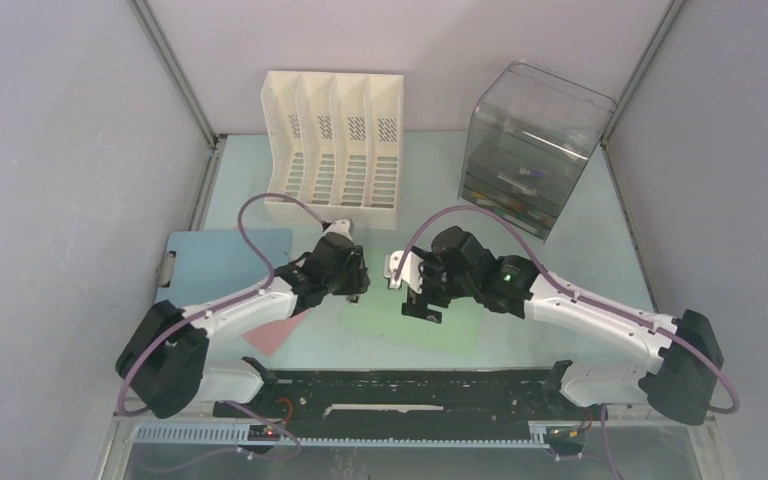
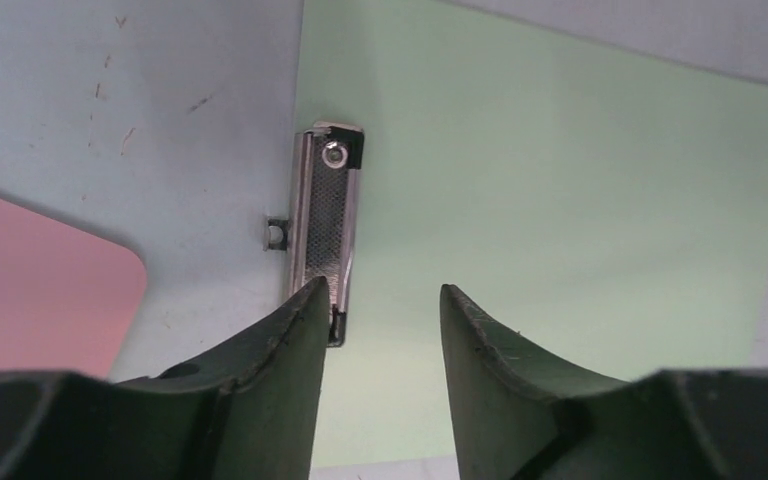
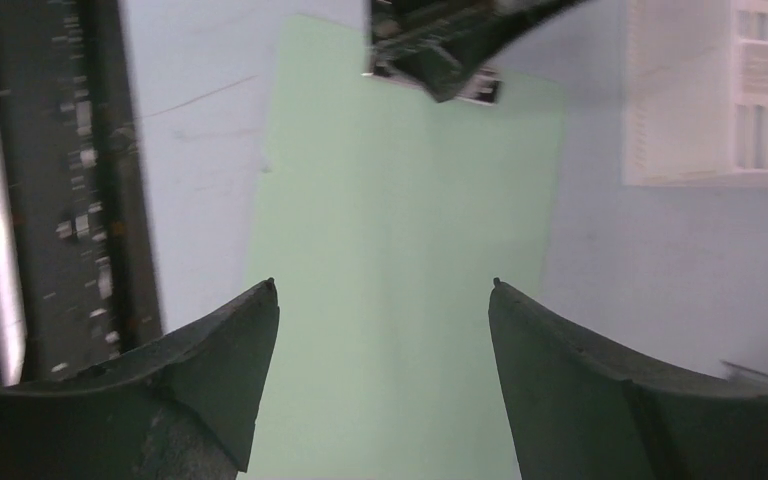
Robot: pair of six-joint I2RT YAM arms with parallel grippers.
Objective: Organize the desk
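On the desk lies a green clipboard point(image 1: 450, 332), its metal clip point(image 2: 327, 215) at the left end. My left gripper hangs over that end, part open, with bare green between its fingertips and the clip beyond its left finger. Over the board's middle my right gripper is also open, nothing held. A blue clipboard point(image 1: 225, 262) lies flat at the left. Partly under the left arm is a pink board point(image 1: 272, 335), whose corner also enters the left wrist view.
A white file rack point(image 1: 335, 212) with empty slots stands at the back. To its right is a clear case point(image 1: 530, 160) with small items inside. The desk's right side is clear.
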